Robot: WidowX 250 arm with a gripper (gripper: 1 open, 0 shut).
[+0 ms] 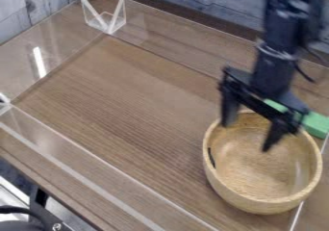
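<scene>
My gripper (257,119), dark and open, hangs low over the near-right bowl, its fingers blurred by motion. The tan bowl (264,187) sits on the wooden surface, its back part partly hidden behind the fingers. Whether anything touches the bowl cannot be told.
A green block (309,121) lies behind the bowl at the right. A clear V-shaped holder (106,15) stands at the back left. The middle and left of the wooden surface are clear, with a raised edge along the back.
</scene>
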